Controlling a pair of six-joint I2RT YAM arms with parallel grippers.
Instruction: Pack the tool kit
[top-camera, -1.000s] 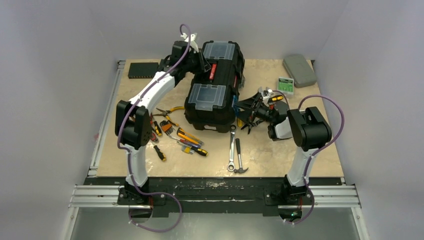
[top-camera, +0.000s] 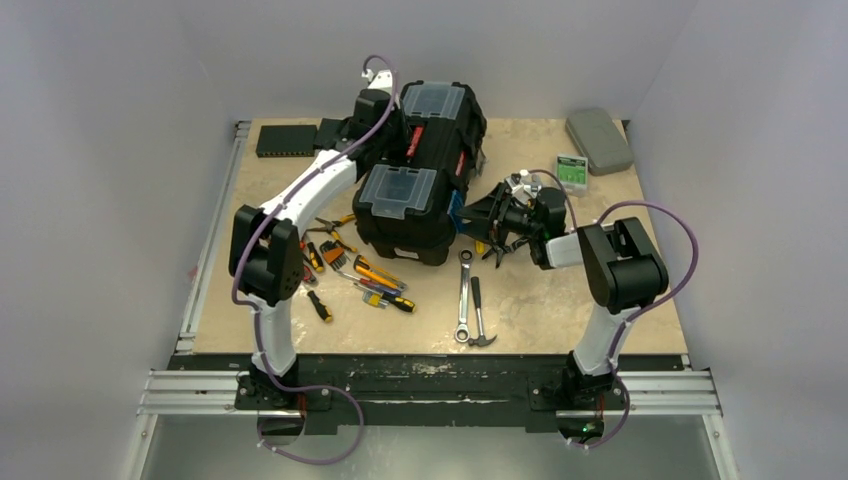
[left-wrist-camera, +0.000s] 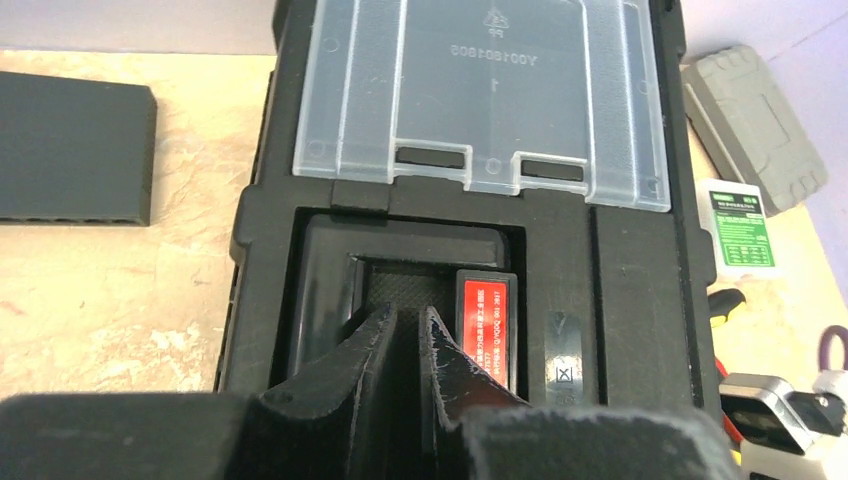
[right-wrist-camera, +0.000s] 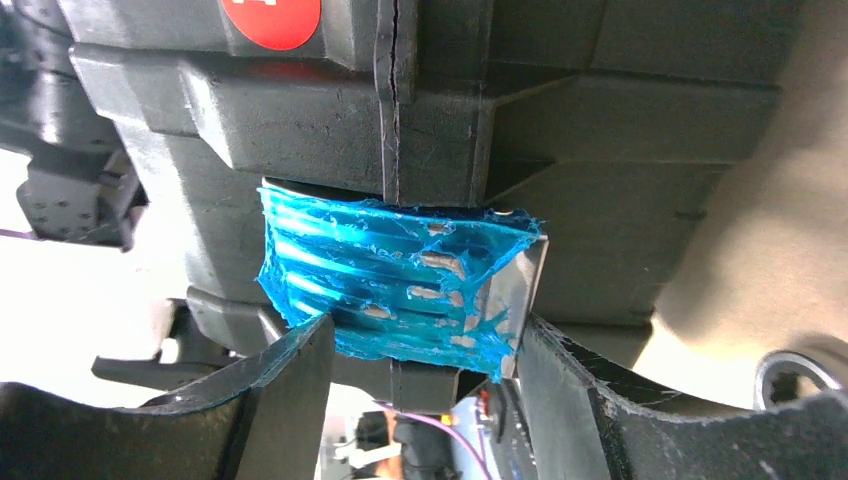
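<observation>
A black toolbox (top-camera: 430, 150) with clear-lidded top compartments stands at the back middle, red-labelled item (left-wrist-camera: 485, 325) in its top recess. My left gripper is at that recess, nearly shut, its fingertips low in it; what lies between them is hidden. My right gripper is at the toolbox's right side, part open, fingertips at a metal latch (right-wrist-camera: 390, 280) covered in torn blue film.
Loose pliers, screwdrivers and knives lie at the left front. A wrench (top-camera: 463, 295) and hammer (top-camera: 478, 315) lie front middle. A grey case (top-camera: 598, 140) and green-labelled box (top-camera: 571, 172) sit back right.
Over the last second the toolbox has shifted slightly left, with my right gripper following it. My left gripper has moved a little, its wrist lower in the top view.
</observation>
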